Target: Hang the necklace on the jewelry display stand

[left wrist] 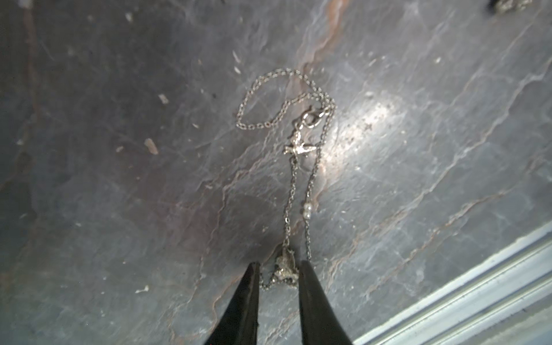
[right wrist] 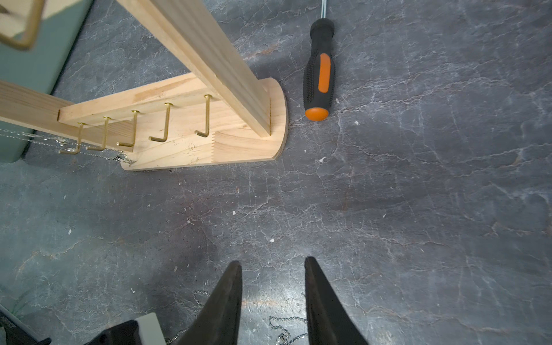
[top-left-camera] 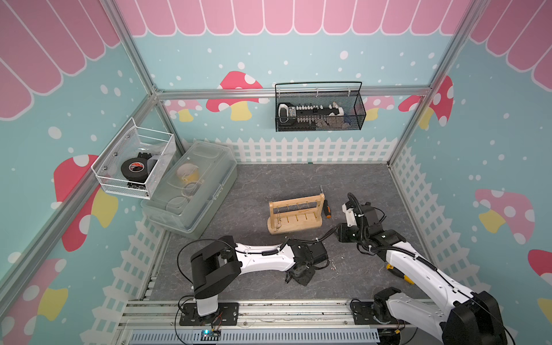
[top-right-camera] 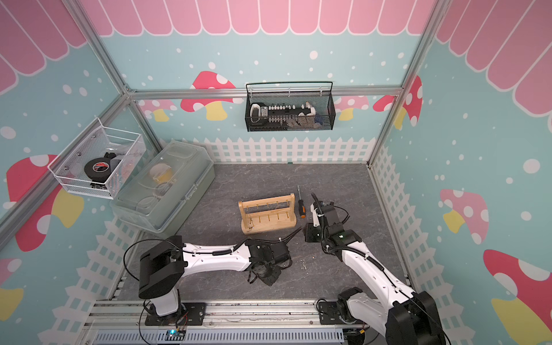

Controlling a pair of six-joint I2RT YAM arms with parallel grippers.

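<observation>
A silver chain necklace (left wrist: pixel 314 172) with small pendants lies on the dark tabletop in the left wrist view. The open fingertips of my left gripper are just over its lower end, around a clustered pendant. The wooden jewelry stand (top-left-camera: pixel 294 224) stands at the middle of the table; in the right wrist view its brass hooks (right wrist: pixel 166 122) show, with fine chains hanging at the left ones. My right gripper is apart at the fingertips with nothing between them, over bare table right-front of the stand. More chain (right wrist: pixel 287 319) lies beyond its fingers.
A screwdriver (right wrist: pixel 319 83) lies right of the stand. A lidded translucent box (top-left-camera: pixel 189 201) fills the back left. A yellow-handled tool (top-left-camera: pixel 405 276) is partly hidden by the right arm. The back of the table right of the stand is mostly clear.
</observation>
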